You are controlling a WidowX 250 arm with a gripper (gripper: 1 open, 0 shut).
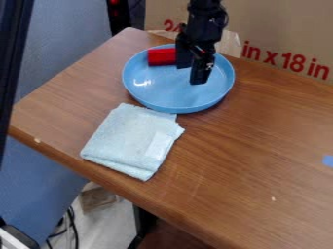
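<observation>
A blue plate (pixel 156 89) sits on the wooden table, with a red object (pixel 163 55) lying near its back rim. My black gripper (pixel 200 72) hangs low over the plate at the right end of the red object, hiding part of it. Whether its fingers are open or shut on anything is unclear. A folded pale blue cloth (pixel 130 141) lies in front of the plate.
A cardboard sheet (pixel 279 29) with red printing stands behind the table. The table's right half (pixel 274 156) is mostly clear. The table's left and front edges border the floor and a blue surface.
</observation>
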